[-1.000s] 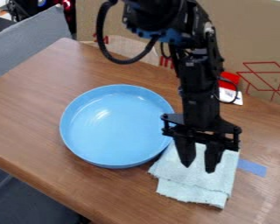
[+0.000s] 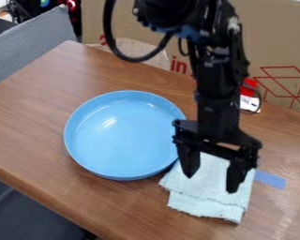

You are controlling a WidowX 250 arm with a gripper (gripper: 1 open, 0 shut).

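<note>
My black gripper (image 2: 210, 163) stands open over a folded pale cloth (image 2: 209, 200), its fingers apart and pointing down, with no object visible held between them. The cloth lies on the wooden table at the lower right, partly hidden by the gripper. A blue plate (image 2: 121, 135) lies just left of the gripper and cloth. Whether the fingertips touch the cloth is hard to tell.
The wooden table (image 2: 40, 112) is clear on the left. A cardboard panel (image 2: 279, 70) stands behind, with a red and white object near the arm. A strip of blue tape (image 2: 270, 179) is right of the cloth.
Compared with one second ago, the gripper's fingers are wider apart and the arm has shifted slightly. The cloth and plate look unmoved.
</note>
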